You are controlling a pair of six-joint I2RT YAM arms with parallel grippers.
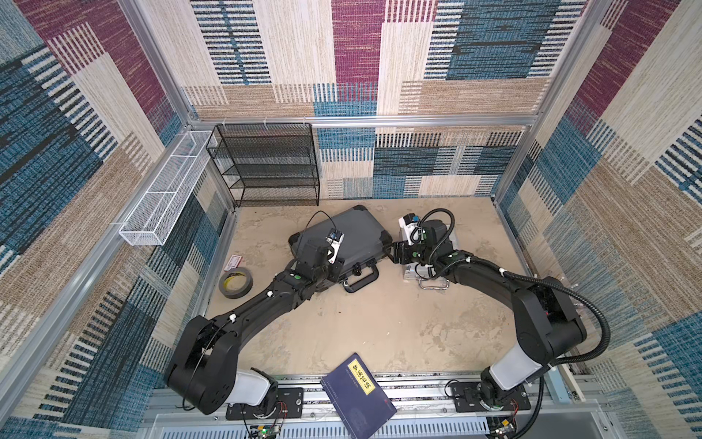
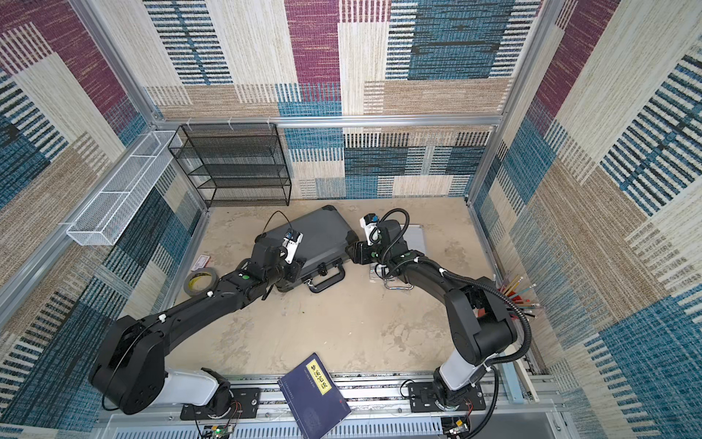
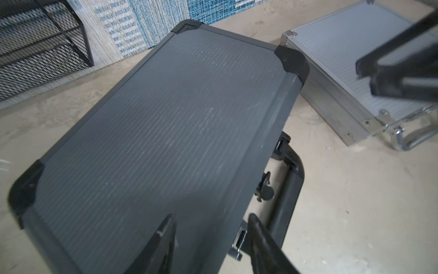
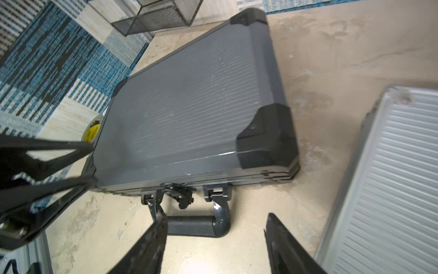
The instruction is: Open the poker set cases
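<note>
A dark grey case (image 1: 343, 234) lies closed on the table, its black handle (image 3: 287, 196) toward the front, with latches beside it in both wrist views. A silver aluminium case (image 4: 392, 182) lies closed to its right. My left gripper hangs over the dark case's near left part, fingers apart with nothing seen held between them. My right gripper is open above the gap between the cases, near the dark case's right front corner, partly hiding the silver case in the top views.
A black wire rack (image 1: 263, 164) stands at the back left, a white basket (image 1: 164, 190) on the left wall. A tape roll (image 1: 235, 291) lies left. A pen holder (image 2: 523, 300) is at the right, a blue book (image 1: 358, 402) at the front edge. The front middle is clear.
</note>
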